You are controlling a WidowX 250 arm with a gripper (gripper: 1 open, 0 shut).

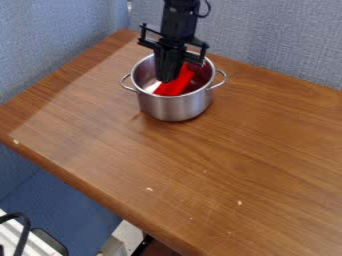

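A steel pot (181, 105) with two side handles stands on the wooden table toward the back. Inside it lies a red elongated object (175, 84), with something pale beside it. My black gripper (166, 72) hangs over the left part of the pot, its fingertips down at about rim level beside the red object. It looks shut, and I see nothing held between its fingers, though the tips are small and dark.
The table (214, 180) is bare in front and to the right of the pot. Grey-blue padded walls bound the back and left. A white item with a black cable sits off the table at bottom left.
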